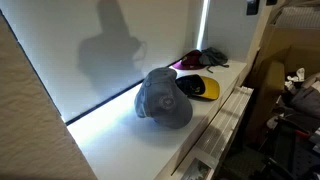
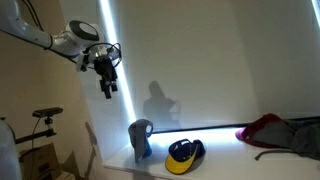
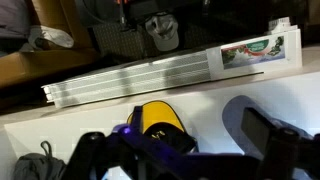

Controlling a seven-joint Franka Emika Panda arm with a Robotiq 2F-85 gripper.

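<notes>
My gripper is open, its two dark fingers wide apart with nothing held between them. In exterior view 2 the gripper (image 2: 108, 86) hangs high above the white shelf, well clear of the caps. A grey cap (image 1: 162, 98) stands crown up on the near part of the shelf. Beyond it lies a black cap with a yellow brim (image 1: 208, 88). Farther back are a maroon cap (image 1: 189, 61) and a dark cap (image 1: 213, 57). The wrist view has the yellow-and-black cap (image 3: 155, 115) below the gap, while a finger partly covers the grey cap (image 3: 237, 115).
The white shelf (image 1: 105, 145) has bare room at its near end and backs onto a pale wall (image 2: 205, 65). A slatted white strip (image 3: 135, 80) runs along its front edge. Cluttered dark space and a brown box (image 3: 35, 70) lie beyond that edge.
</notes>
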